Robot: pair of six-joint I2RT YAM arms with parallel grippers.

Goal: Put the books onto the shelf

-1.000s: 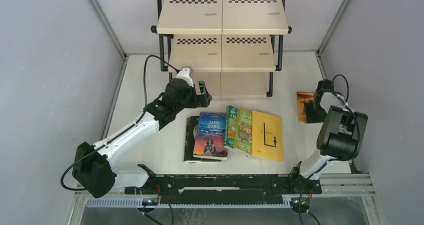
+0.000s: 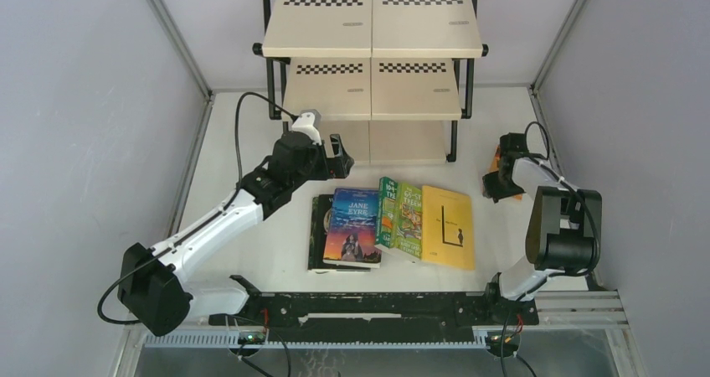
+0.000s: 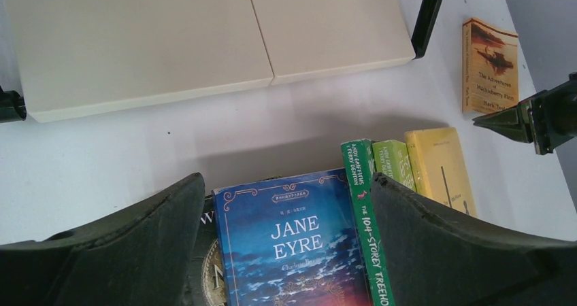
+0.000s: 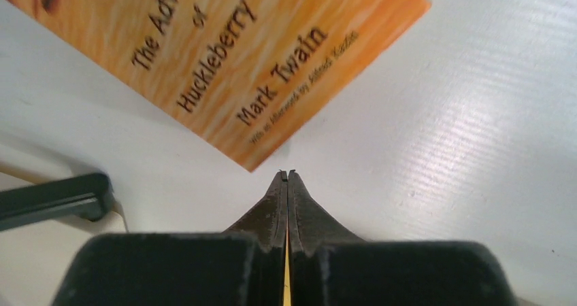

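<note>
An orange Huckleberry Finn book (image 4: 224, 61) lies flat on the table at the far right. My right gripper is shut with its tips together just off the book's corner, nothing between them. From the left wrist view, that same book (image 3: 491, 68) sits beyond the right gripper's tip. My left gripper stands open above the blue Jane Eyre book (image 3: 292, 241), empty. In the top view, Jane Eyre lies over a dark book (image 2: 318, 234). Beside it are a green Treehouse book (image 2: 387, 214), a second green book (image 2: 409, 222) and a yellow book (image 2: 448, 226).
A cream three-tier shelf (image 2: 373, 88) on black posts stands at the back centre. Bare white table (image 2: 251, 159) shows at the left. The right wall (image 2: 653, 142) rises close beside the right arm.
The right gripper has gone from open over the orange book to shut, moving left off its edge. Its fingers missed the Huckleberry Finn book as they closed, and it still lies on the table. The book has turned slightly. The left arm has barely shifted.
</note>
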